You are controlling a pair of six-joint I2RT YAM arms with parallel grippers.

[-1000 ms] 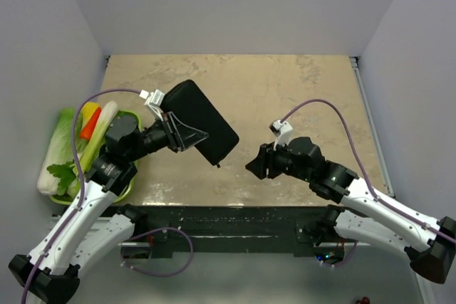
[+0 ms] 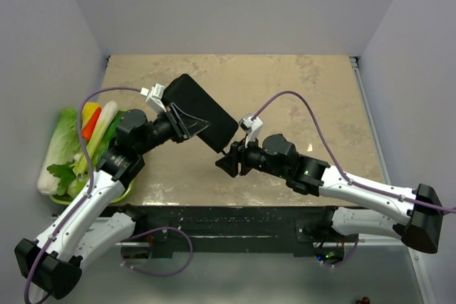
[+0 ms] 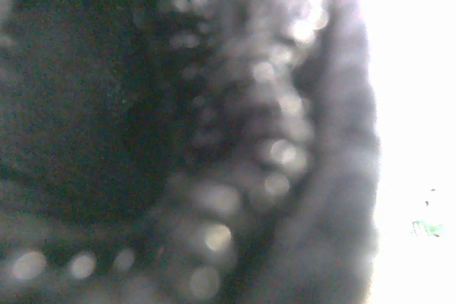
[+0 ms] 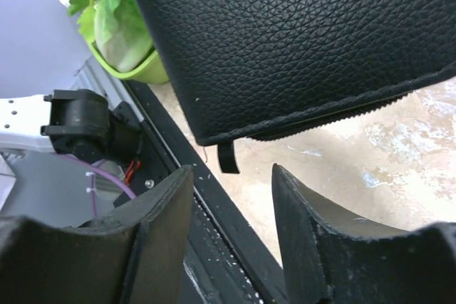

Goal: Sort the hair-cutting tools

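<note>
A black leather-like case (image 2: pixel 201 108) with a zip along its edge is held off the table, tilted, by my left gripper (image 2: pixel 191 127), which is shut on it. Dark blurred material and a zip-like row of bright spots crowd the left wrist view. From the case's lower corner hangs a small black pull tab (image 4: pixel 227 157). My right gripper stands open just below that corner, its two fingers on either side of the tab's line without gripping it. No hair cutting tools show; whatever the case contains is hidden.
At the left, a green basket (image 2: pixel 127 194) of vegetables stands close to my left arm. The marbled tabletop (image 2: pixel 306 76) is bare at the back and right. A dark front edge (image 2: pixel 221 229) runs along the near side.
My right gripper has moved left, up to the case's lower corner. The left gripper and the case have shifted slightly.
</note>
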